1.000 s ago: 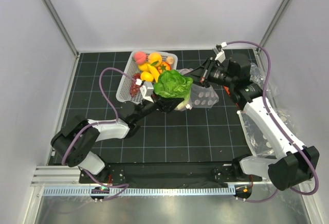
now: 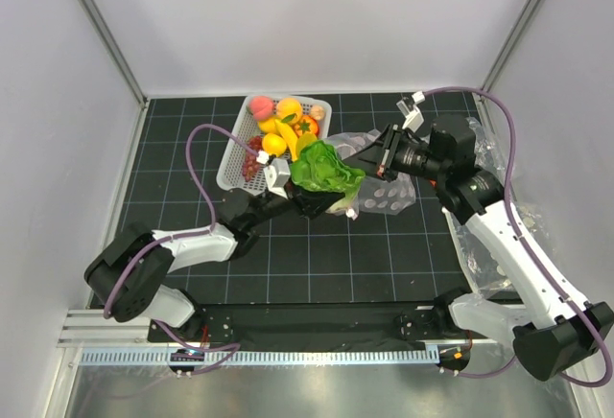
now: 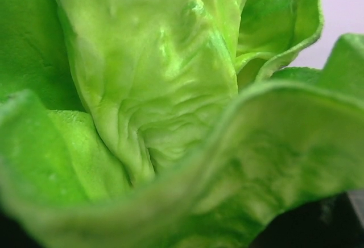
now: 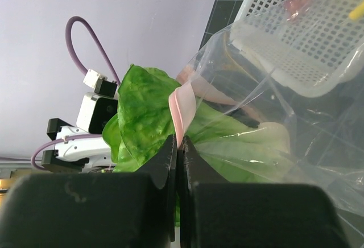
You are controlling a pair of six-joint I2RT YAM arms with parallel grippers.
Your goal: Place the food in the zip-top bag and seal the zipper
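A green head of lettuce is at my left gripper, with its pale base inside the mouth of the clear zip bag. Leaves fill the left wrist view and hide the left fingers, so how far they are closed does not show. My right gripper is shut on the bag's pinkish rim strip. Clear film spreads to the right of it, over the lower part of the lettuce; the upper leaves stick out of the opening.
Behind the left gripper stands a white basket holding grapes, bananas and other fruit and vegetables. More clear plastic lies along the right side. The dark tiled table is bare at the front and left.
The lettuce has shifted slightly toward the front. My right gripper has shifted slightly, drawing the bag toward the front. The left arm has moved a little.
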